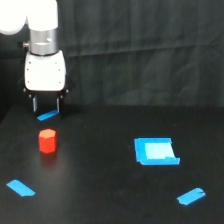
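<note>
At the upper left of the camera view, my gripper (pixel 46 104) points down over the dark table, its two dark fingers apart with a gap between them. No object shows in that gap. A red block (pixel 47 141) rests on the table just in front of the gripper, apart from it. Close under the fingertips lies a strip of blue tape (pixel 48 115). A blue-edged square with a pale middle (pixel 156 151) is on the table to the right.
Two more blue tape strips lie flat near the front, one at the left (pixel 20 188) and one at the right (pixel 190 196). Dark curtains (pixel 145 55) hang behind the table. Open tabletop stretches between the red block and the square.
</note>
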